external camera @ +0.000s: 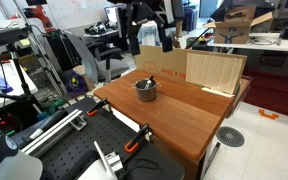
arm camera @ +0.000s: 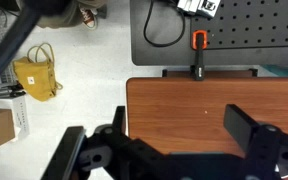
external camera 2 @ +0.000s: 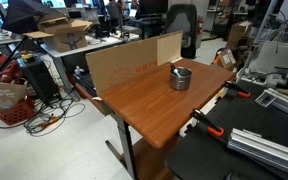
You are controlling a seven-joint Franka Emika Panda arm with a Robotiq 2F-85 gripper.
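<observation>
A small metal pot (external camera: 144, 93) with a dark-handled utensil leaning in it stands on the brown wooden table (external camera: 189, 117). In exterior view 2 the same pot (external camera 2: 181, 78) sits toward the table's far end. High over the table, my gripper (external camera: 152, 46) is open, its dark fingers spread wide and apart from the pot. From the wrist, the open gripper has mostly bare tabletop (arm camera: 184, 102) and floor below it. Part of a round metal rim, likely the pot (arm camera: 286, 157), shows at the lower right, partly hidden by the finger.
Upright wooden boards (external camera 2: 134, 68) line one long table edge. A black-and-orange clamp (arm camera: 199, 55) grips the edge beside the dark perforated base (arm camera: 259, 28). On the floor beyond the table lies a yellow bag (arm camera: 39, 75). Much of the tabletop is clear.
</observation>
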